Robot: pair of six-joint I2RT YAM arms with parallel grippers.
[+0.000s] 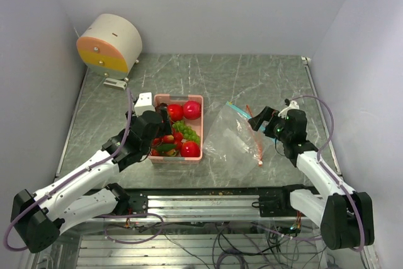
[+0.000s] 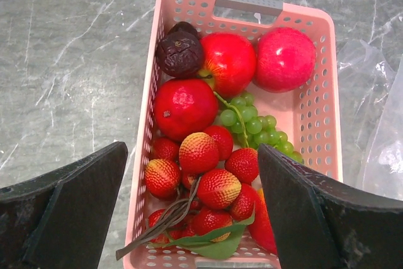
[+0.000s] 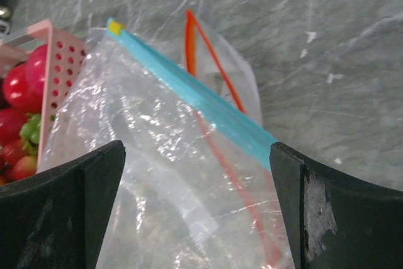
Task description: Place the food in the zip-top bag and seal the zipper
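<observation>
A clear zip bag [image 1: 234, 140] lies flat on the table right of centre, its mouth edged by a blue zipper strip [image 3: 195, 96] with a yellow end. An orange strip [image 3: 190, 45] runs along and under it. My right gripper stands open over the bag, nothing between its fingers. The pink basket [image 2: 334, 137] holds the food: a dark purple fruit [image 2: 180, 53], a red apple [image 2: 228, 61], pomegranates [image 2: 286, 59], green grapes [image 2: 264, 130] and several red lychees [image 2: 218, 188]. Above the basket hangs my left gripper, open and empty.
At the back left stands a cream cylindrical container [image 1: 113, 42] with an orange and yellow front. Free grey table [image 1: 252, 80] lies behind the basket and bag. Walls rise on both sides and at the back.
</observation>
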